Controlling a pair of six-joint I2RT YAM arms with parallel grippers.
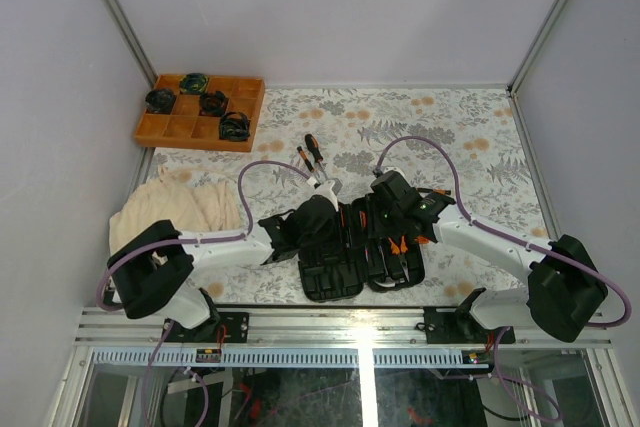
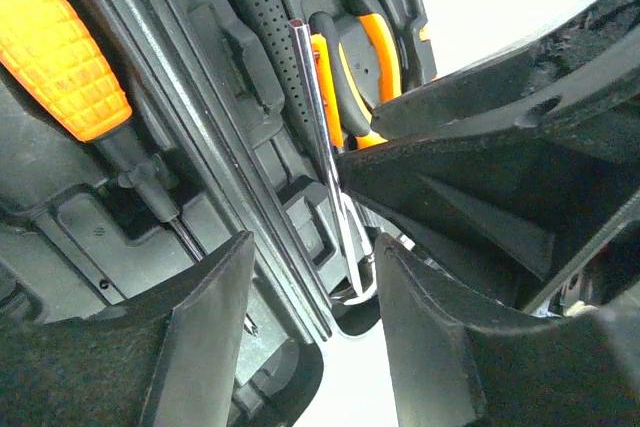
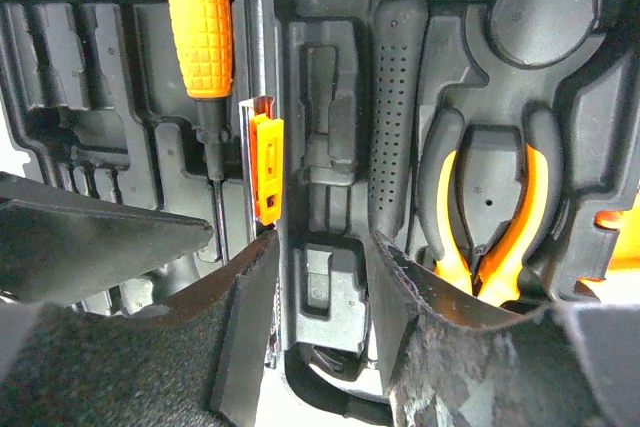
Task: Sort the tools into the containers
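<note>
The orange utility knife (image 3: 268, 169) is up in the air above the black tool case (image 3: 330, 332), by my right gripper's fingertips. In the left wrist view the knife (image 2: 325, 137) shows as a thin silvery strip beside the right gripper's fingers. My right gripper is open over the case's right half; one finger overlaps the knife's lower part, and only bare tray shows in the gap. Open as well, my left gripper hangs over the seam, empty. An orange-handled screwdriver (image 3: 203, 27) lies in the left half, pliers (image 3: 525, 217) in the right.
Two screwdrivers (image 1: 314, 148) lie on the table behind the case. An orange divided box (image 1: 180, 127) holding several dark cable coils stands at the back left, near a beige cloth (image 1: 170, 212). The back right of the table is open. Both grippers are close together.
</note>
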